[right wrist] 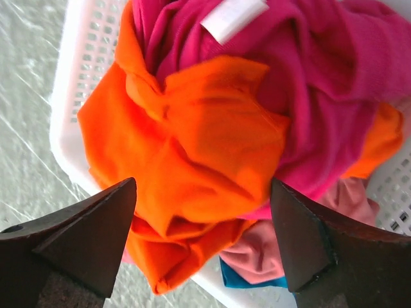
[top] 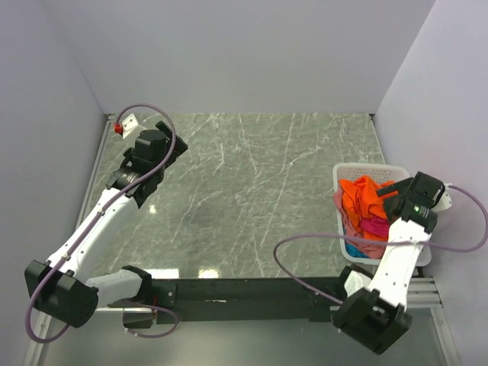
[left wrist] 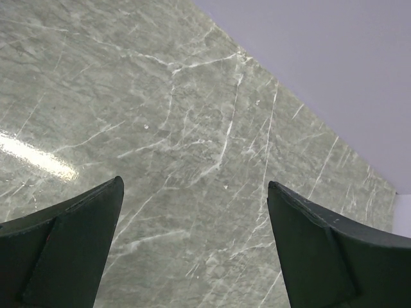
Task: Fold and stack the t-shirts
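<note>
A white perforated basket (top: 357, 171) at the right of the table holds crumpled shirts: orange (right wrist: 180, 141), magenta (right wrist: 314, 77), pink (right wrist: 253, 250) and a bit of blue (right wrist: 241, 277). My right gripper is over the basket, fingers apart and close above the orange shirt; whether they touch it I cannot tell. My left gripper hangs open over bare marble at the upper left of the table, nothing between its fingers.
The grey marble table (top: 244, 191) is clear left of the basket. Walls (top: 425, 99) bound the table at back and sides. Purple cables loop from both arms.
</note>
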